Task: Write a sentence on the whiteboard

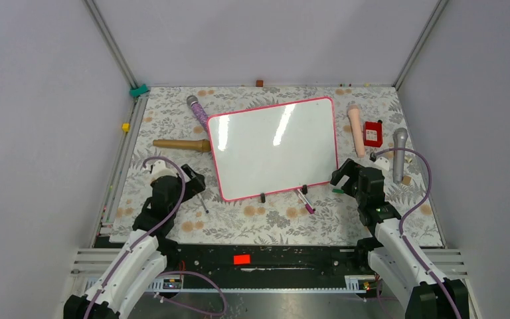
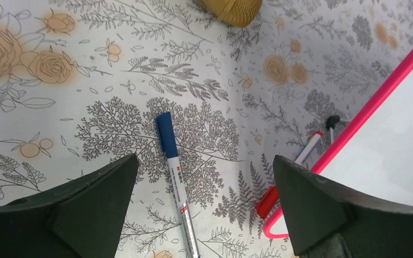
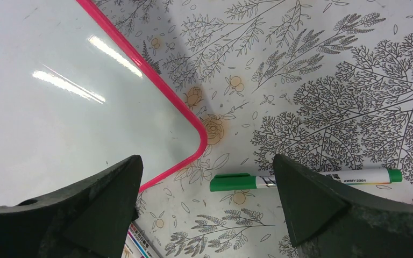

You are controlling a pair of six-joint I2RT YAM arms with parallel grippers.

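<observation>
The blank whiteboard (image 1: 272,153) with a red rim lies in the middle of the table. My open left gripper hangs left of it, over a blue-capped marker (image 2: 178,183); a red marker (image 2: 269,200) lies by the board's corner in the left wrist view. My open right gripper is at the board's lower right corner, over a green marker (image 3: 355,176) lying flat. More markers (image 1: 307,203) lie along the board's lower edge. Neither gripper has anything between its fingers.
Microphone-shaped objects, purple (image 1: 199,114), gold (image 1: 172,144), pink (image 1: 355,126) and silver (image 1: 398,156), lie beside the board. A red box (image 1: 372,133) sits at the right. The table's front strip (image 1: 239,222) is mostly clear.
</observation>
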